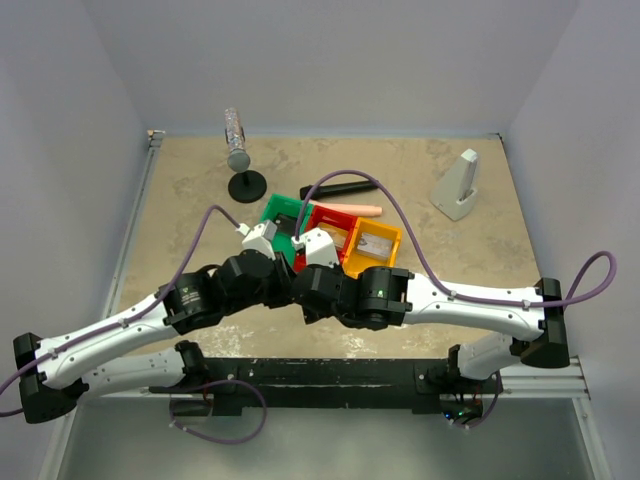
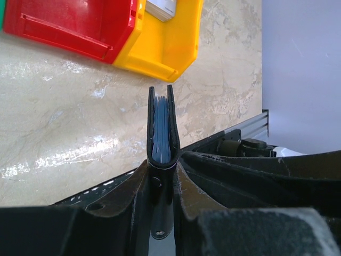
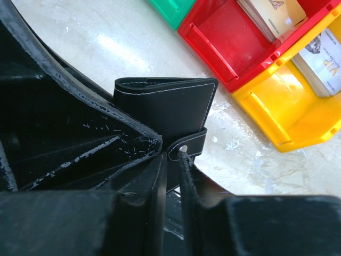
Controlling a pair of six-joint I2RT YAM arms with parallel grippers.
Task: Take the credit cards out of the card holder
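A black leather card holder [image 3: 160, 106] with white stitching and a snap strap stands upright in the right wrist view, between the two grippers. My right gripper is shut on its lower part, by the snap. My left gripper is shut on the card holder too; in the left wrist view it shows end-on, as a narrow black sleeve with bluish layered edges inside. In the top view the grippers meet in front of the bins, hiding the holder.
Behind are green [image 3: 171, 8], red [image 3: 229, 48] and yellow [image 3: 266, 106] bins, some holding card stacks. A stand with a clear cylinder [image 1: 246, 184] is at back left, a white object [image 1: 455, 190] at back right. The front table is clear.
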